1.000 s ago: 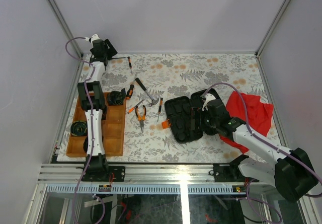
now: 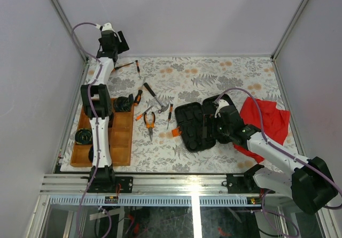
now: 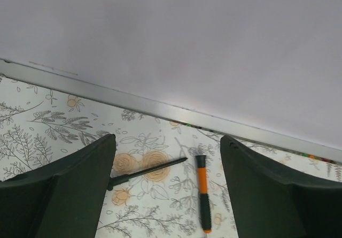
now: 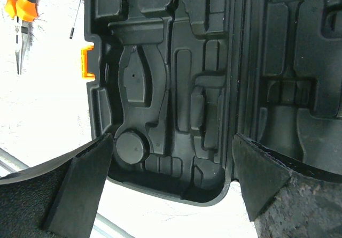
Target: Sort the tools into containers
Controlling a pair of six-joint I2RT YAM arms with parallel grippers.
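My left gripper (image 2: 120, 41) is raised at the back left, its fingers apart with nothing between them; below it lie a dark thin tool (image 3: 149, 170) and an orange-black screwdriver (image 3: 202, 187). A hammer (image 2: 152, 93), pliers (image 2: 149, 121), a small screwdriver (image 2: 170, 112) and other tools lie mid-table. A wooden divided tray (image 2: 123, 152) holding black items stands under the left arm. My right gripper hangs open and empty over a black moulded tool case (image 4: 182, 88).
A crumpled red cloth (image 2: 270, 125) lies at the right, beside the right arm. The back middle of the patterned table is mostly clear, with a white wall (image 2: 176, 18) and metal rail behind it.
My left gripper has risen and moved slightly toward the back and right, uncovering more of the thin tool below. The right arm looks unchanged.
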